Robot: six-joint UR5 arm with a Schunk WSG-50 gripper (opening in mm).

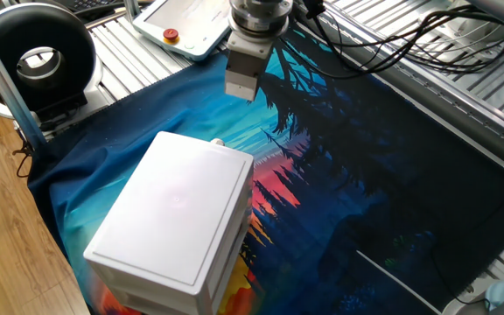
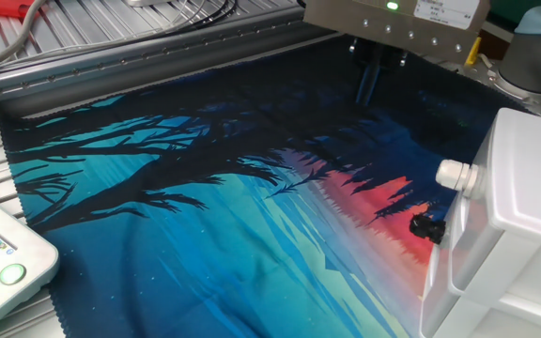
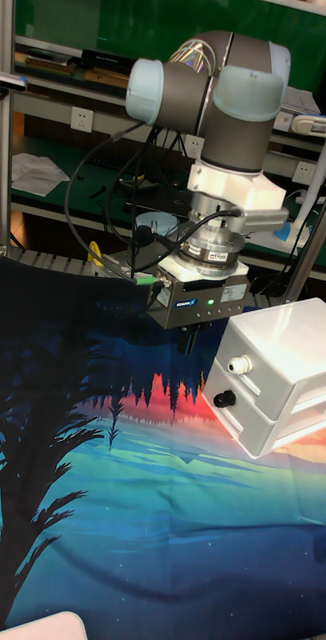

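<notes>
A white drawer box (image 1: 173, 206) stands on the printed cloth. Its front carries a white knob (image 2: 459, 176) above and a black knob (image 2: 427, 226) below, and both drawers look closed. My gripper (image 3: 189, 339) hangs over the cloth's dark part, pointing down, apart from the box. In exterior view 2 its dark fingers (image 2: 367, 80) sit close together in one narrow strip, with nothing visible between them. From exterior view 1 only the gripper's housing (image 1: 245, 70) shows; the fingertips are hidden there.
The cloth (image 2: 195, 235) is bare in front of the knobs, with folds at one side. A teach pendant (image 1: 184, 24) with a red button lies at the table's edge. Black cables (image 1: 392, 48) loop beside the arm, and a metal rail (image 2: 158, 80) borders the cloth.
</notes>
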